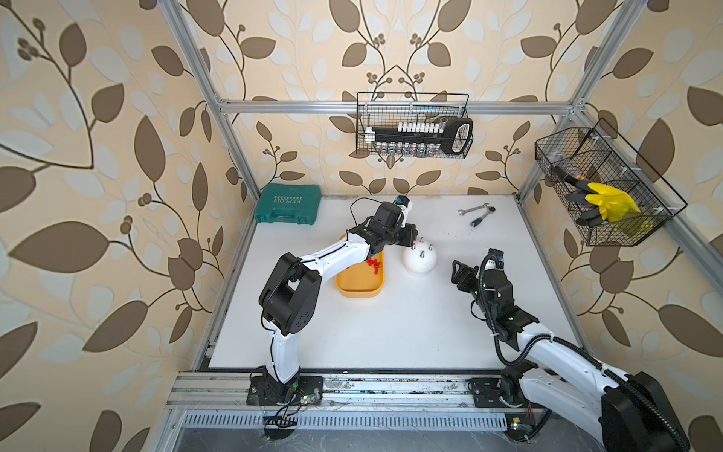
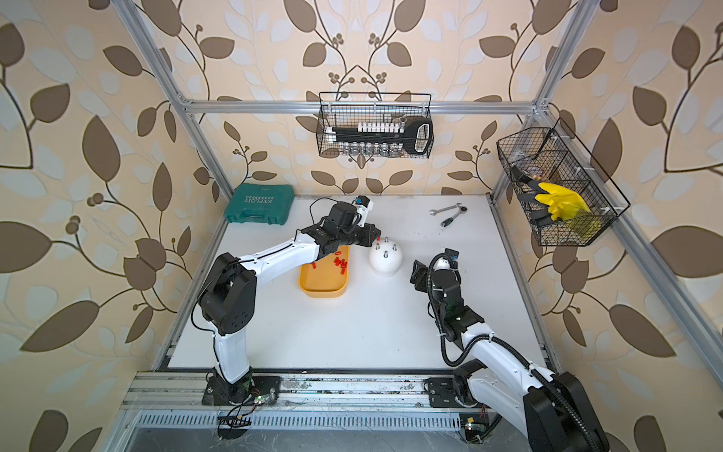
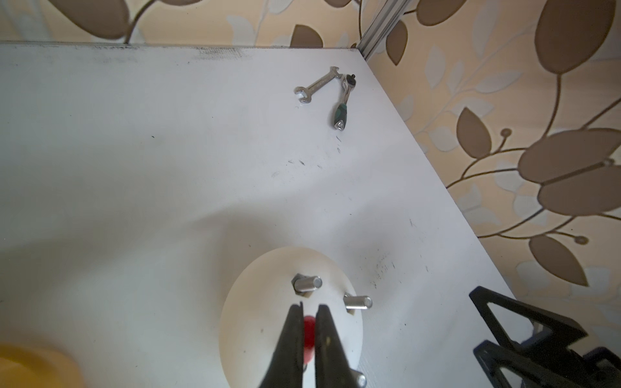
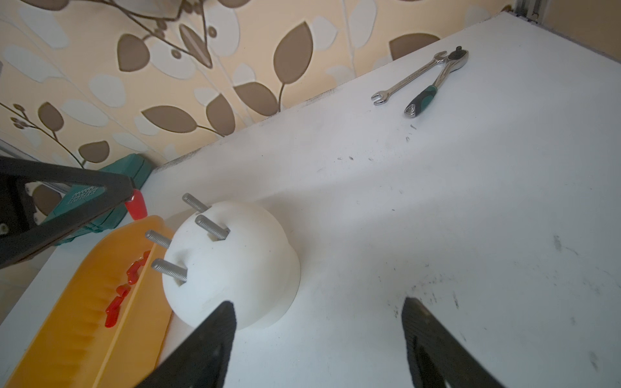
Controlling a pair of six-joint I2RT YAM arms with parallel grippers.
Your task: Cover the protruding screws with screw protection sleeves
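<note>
A white domed fixture (image 1: 420, 260) with several bare threaded screws (image 4: 212, 225) stands mid-table. My left gripper is shut on a red sleeve (image 4: 136, 204), held just above and left of the dome near the screw tops. More red sleeves (image 2: 340, 265) lie in the orange tray (image 2: 322, 290) left of the dome. My right gripper hangs to the right of the dome, its fingers apart with nothing between them.
A green case (image 1: 287, 203) lies at the back left; a wrench (image 3: 318, 82) and a ratchet (image 3: 340, 113) at the back right. Wire baskets hang on the back and right frames. The front of the table is clear.
</note>
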